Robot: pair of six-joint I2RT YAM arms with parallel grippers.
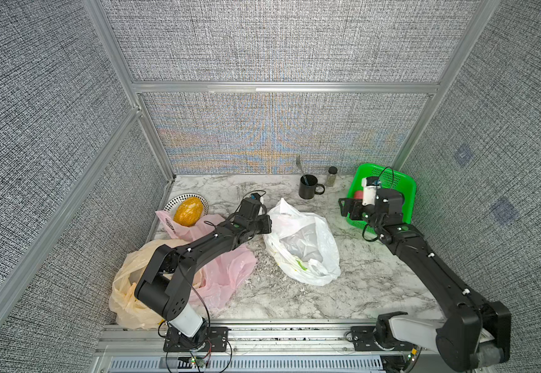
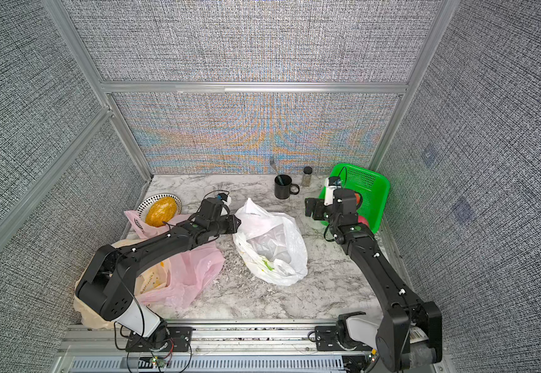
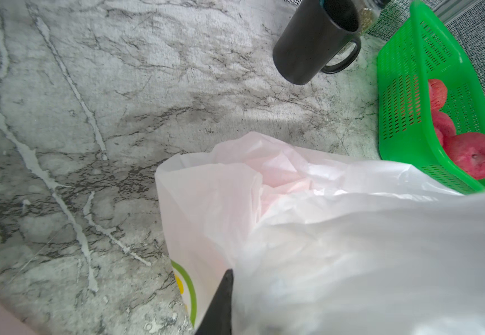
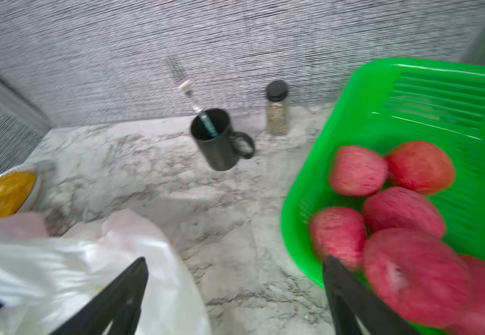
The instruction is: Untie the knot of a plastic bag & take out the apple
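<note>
A white plastic bag point(image 1: 320, 239) lies spread with its mouth open at mid-table; no apple shows inside. My left gripper point(image 1: 268, 224) is shut on the bag's left edge, and in the left wrist view the white plastic point(image 3: 365, 262) hides most of its fingers. Several red apples point(image 4: 415, 268) rest in the green basket point(image 4: 315, 184) at the right. My right gripper is open and empty, at the basket's left side, its fingers point(image 4: 125, 296) spread wide in the right wrist view.
A black mug point(image 1: 308, 187) with a fork and a small jar point(image 1: 332, 176) stand at the back. To the left are a pink bag point(image 1: 230, 273), a cream bag point(image 1: 130, 292) and a plate holding a yellow fruit point(image 1: 188, 212). The front right table is bare.
</note>
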